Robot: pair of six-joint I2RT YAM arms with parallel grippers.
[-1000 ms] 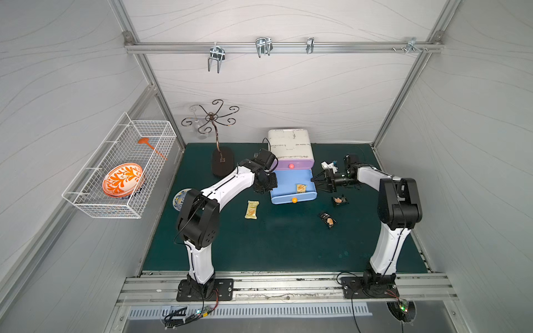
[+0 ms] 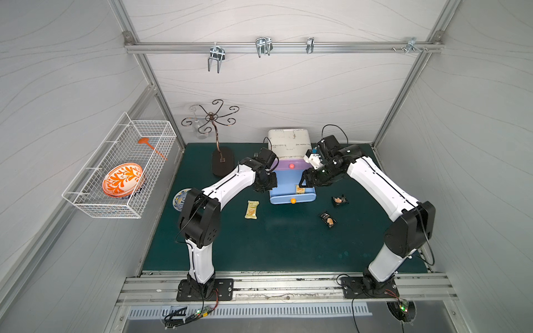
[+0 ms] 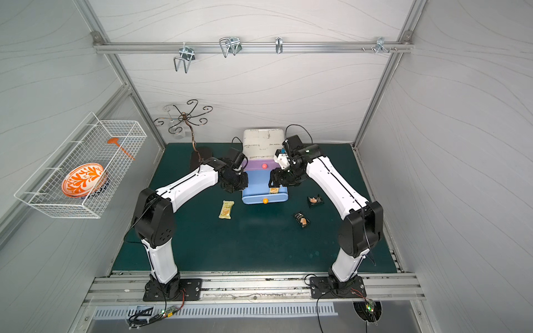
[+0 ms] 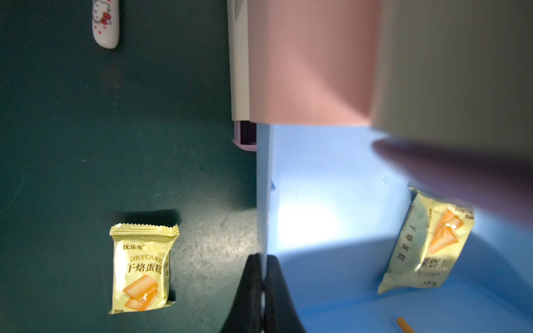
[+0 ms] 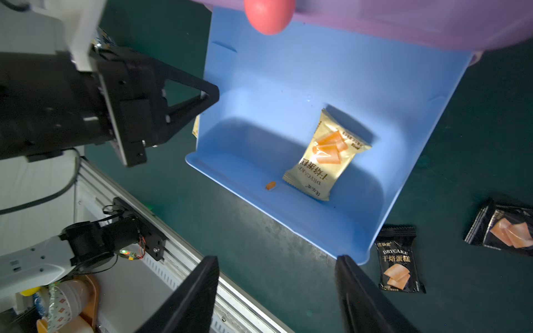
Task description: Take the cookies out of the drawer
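The blue drawer (image 2: 286, 197) is pulled out of its small cabinet (image 2: 288, 144). One yellow cookie packet (image 5: 327, 155) lies in it, towards the front right. My right gripper is part open above the drawer, empty. My left gripper is shut at the top edge of the drawer's left wall (image 4: 264, 188); whether the rim is between its fingertips, I cannot tell. Another yellow packet (image 4: 143, 269) rests on the table left of the drawer. Two black packets, a nearer one (image 2: 328, 219) and a farther one (image 2: 339, 200), lie to its right.
The upper purple drawer (image 5: 388, 19) with a pink knob overhangs the blue one's back. A dark metal stand (image 2: 223, 162) is behind my left arm, and a plate (image 2: 180, 198) is at the left edge. The table's front half is clear.
My right arm has moved from the drawer's right side to over the drawer. The left arm and the packets look unmoved; the drawer shifted very slightly.
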